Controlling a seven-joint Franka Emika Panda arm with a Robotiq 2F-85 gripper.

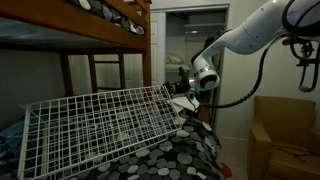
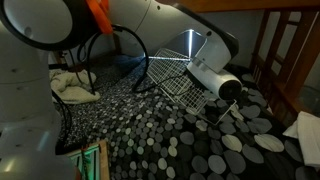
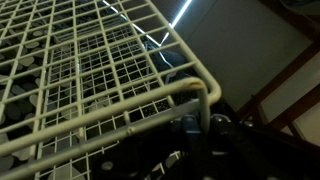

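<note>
A large white wire rack (image 1: 95, 130) stands tilted over the bed in exterior view 1, its grid facing that camera. At its upper right corner is my gripper (image 1: 175, 92), small and dark there. Close up in the wrist view, the corner wire of the rack (image 3: 206, 88) runs down into my gripper, which looks shut on that thin wire. The dark fingers blend into the background, so the exact contact is hard to make out. From exterior view 2 the rack (image 2: 178, 82) leans beyond the arm, which hides part of it.
A dark bedspread with grey dots (image 2: 150, 140) lies beneath the rack. Wooden bunk-bed framing (image 1: 80, 42) rises behind and above it. A brown armchair (image 1: 283, 138) is at the right, and a white cloth or paper (image 2: 303, 135) lies at the bed's side.
</note>
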